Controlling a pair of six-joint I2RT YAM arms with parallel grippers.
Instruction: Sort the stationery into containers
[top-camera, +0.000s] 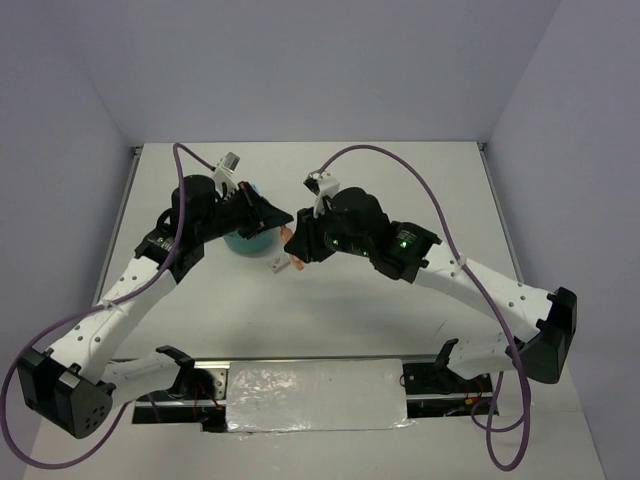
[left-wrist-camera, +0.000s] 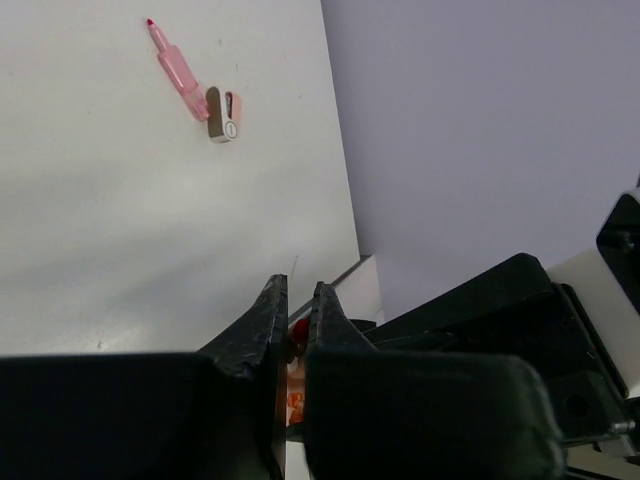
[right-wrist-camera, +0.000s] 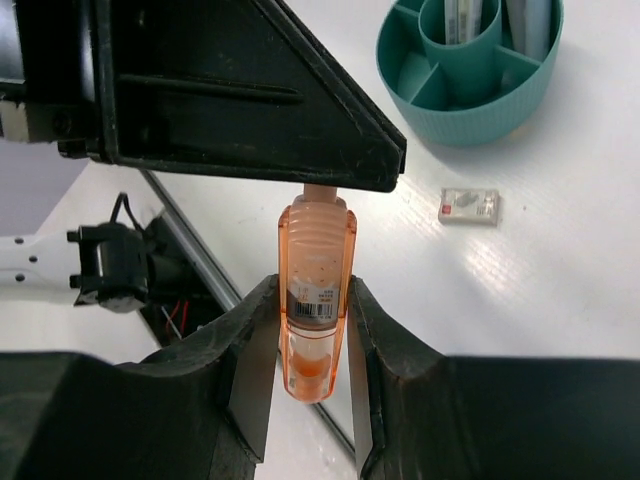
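Note:
An orange marker (right-wrist-camera: 314, 300) hangs between my two grippers above the table. My right gripper is shut on its body, while my left gripper is shut on the marker's upper end, at the top in the right wrist view. A teal round organiser (right-wrist-camera: 465, 120) holding a few items stands behind, partly hidden by the left arm in the top view. A pink marker (left-wrist-camera: 180, 75) and a small stapler (left-wrist-camera: 222, 118) lie on the table in the left wrist view. A white eraser (right-wrist-camera: 468, 205) lies near the organiser.
The white table (top-camera: 400, 310) is clear across its front. Walls rise at the back and sides. A metal rail (top-camera: 300, 358) runs along the front edge, with a translucent sheet (top-camera: 315, 395) before it.

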